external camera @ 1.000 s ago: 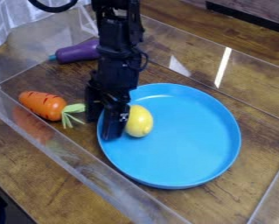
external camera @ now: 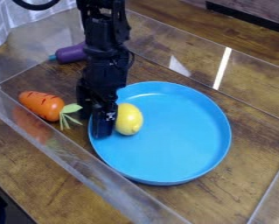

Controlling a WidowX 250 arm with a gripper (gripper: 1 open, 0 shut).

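Note:
My black gripper (external camera: 107,115) reaches down from the top of the camera view to the left rim of a blue plate (external camera: 177,149). A yellow oval object (external camera: 129,120) lies on the plate right beside it, partly behind the gripper. The gripper's fingers are dark and overlap one another, so their opening is hard to make out.
An orange toy carrot (external camera: 38,104) with green leaves lies left of the plate. A purple toy eggplant (external camera: 69,53) lies at the upper left. Clear plastic walls border the wooden surface, which is bare at the upper right.
The gripper, the plate and the yellow object have shifted slightly left in the view.

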